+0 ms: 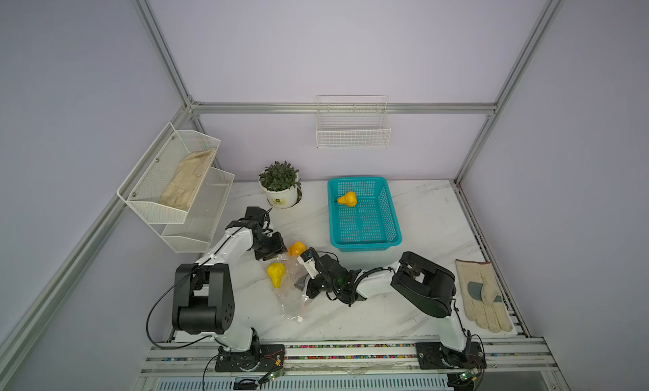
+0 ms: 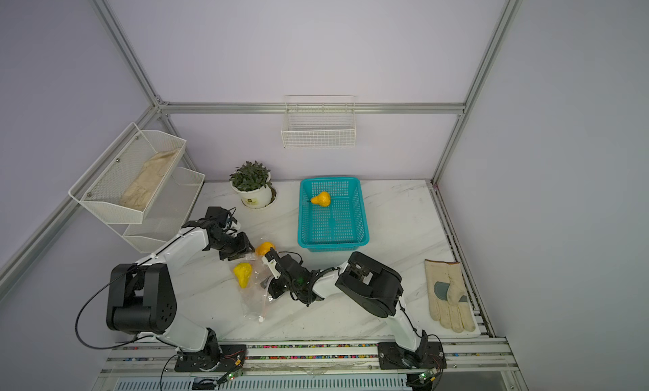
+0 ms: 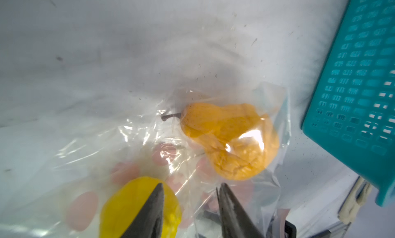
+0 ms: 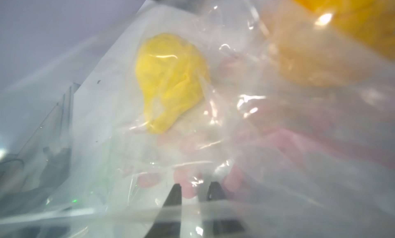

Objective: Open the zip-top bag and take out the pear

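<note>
The clear zip top bag [image 1: 292, 297] with pink marks lies on the table. In the left wrist view, an orange-yellow pear [image 3: 246, 149] with a dark stem lies under its film, and a brighter yellow pear [image 3: 131, 203] shows near the bottom. My left gripper stands open above the bag between the two pears, with a gap between its fingers. From the right, my right gripper points into the film, its fingers parted and short of the yellow pear [image 4: 170, 73]. Film hazes that view; whether these fingers are inside the bag is unclear.
A teal basket [image 1: 365, 246] with another orange pear [image 1: 348, 199] stands behind and to the right. A potted plant [image 1: 278, 181] is at the back left, near a white wire rack [image 1: 196, 215]. Work gloves [image 1: 483, 299] lie far right. The table's back right is otherwise bare.
</note>
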